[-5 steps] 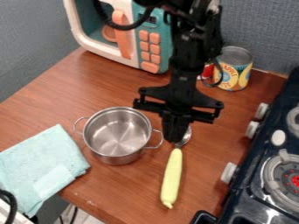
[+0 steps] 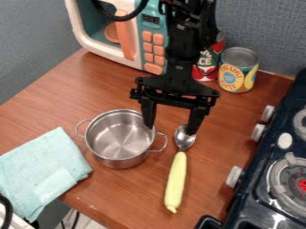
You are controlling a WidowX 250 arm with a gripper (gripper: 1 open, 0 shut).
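My black gripper [image 2: 170, 121] is open above the wooden counter, its two fingers spread, one over the right part of a steel pot [image 2: 117, 141] and the other near the head of a yellow-handled spoon [image 2: 174, 179]. Nothing shows between the fingers. The spoon lies just right of the pot, its handle pointing toward the front.
A light blue cloth [image 2: 36, 174] lies at the left. A black stove [image 2: 275, 188] stands along the right. A toy microwave [image 2: 120, 36], a red can [image 2: 203, 72] and a yellow-labelled can [image 2: 237, 73] stand at the back. Bare counter [image 2: 72, 98] shows at back left.
The arm has risen and shifted slightly back and left, and the gripper's fingers have spread wider apart. The pot and spoon have not moved.
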